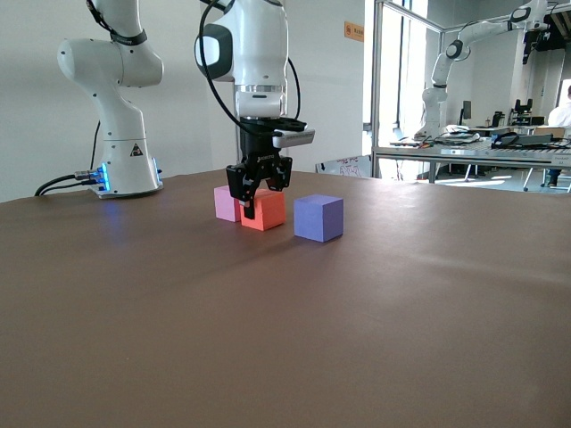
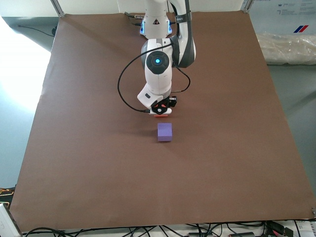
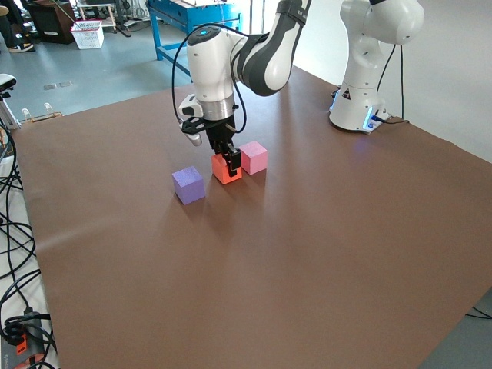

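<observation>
The black gripper [image 1: 254, 201] hangs low over a red cube [image 1: 268, 214], its fingers down at that cube's upper part; whether they are open or shut on it I cannot tell. In the left view the gripper [image 2: 163, 107] hides nearly all of the red cube. A pink cube [image 3: 254, 156] stands beside the red one, toward the arm's base, and is hidden in the left view. A purple cube [image 2: 164, 132] sits apart on the other side of the red cube, also seen in the right view [image 3: 188, 185].
The brown table [image 2: 163, 182] is bare around the three cubes, with wide free room in front and to both sides. The arm's base [image 3: 354, 111] stands at the back. Cables run along the table's near edge in the left view.
</observation>
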